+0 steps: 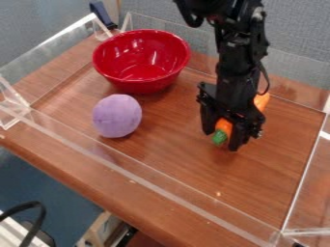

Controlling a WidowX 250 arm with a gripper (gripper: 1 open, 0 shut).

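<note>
My black gripper (230,123) reaches down from the top centre over a small orange toy (223,126) with a green tip (219,139), likely a carrot, its fingers around it; whether they grip it is hard to tell. The carrot's other end shows behind the gripper to the right, partly hidden. A red bowl (139,60) stands at the back left, and a lavender ball (116,116) sits below it, left of my gripper.
Low clear walls (18,104) edge the wooden table (154,183). The front and right of the table are bare.
</note>
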